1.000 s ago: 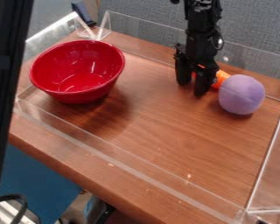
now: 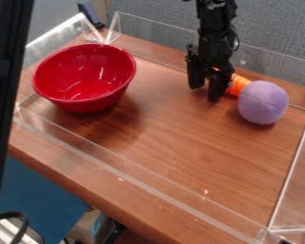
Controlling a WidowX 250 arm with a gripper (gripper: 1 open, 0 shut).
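A black gripper (image 2: 209, 76) hangs down at the back of the wooden tray, beside a small orange object (image 2: 238, 85) that lies just right of its fingers. Whether it grips that object or anything else is hard to tell. A purple ball (image 2: 263, 103) sits to the right, in front of the orange object. A large red bowl (image 2: 84, 76) stands at the left.
Clear low walls surround the wooden surface (image 2: 181, 162), whose middle and front are free. A grey padded wall (image 2: 276, 38) rises behind.
The gripper has shifted very slightly left, and a little more of the orange object shows. The bowl and ball look unmoved.
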